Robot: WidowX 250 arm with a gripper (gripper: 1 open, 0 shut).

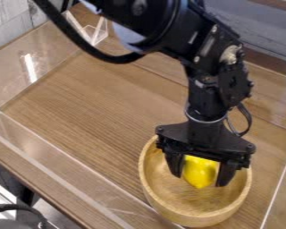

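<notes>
A black robot gripper (206,156) reaches down from the top into a tan round bowl (188,204) at the lower right. Inside the bowl a yellow object (199,175) sits between the gripper's fingers, which stand around it and partly hide it. Whether the fingers press on it is not clear.
The wooden table (74,134) is bare to the left of the bowl, with clear plastic edging along its left and right sides. A black cable shows at the lower left corner.
</notes>
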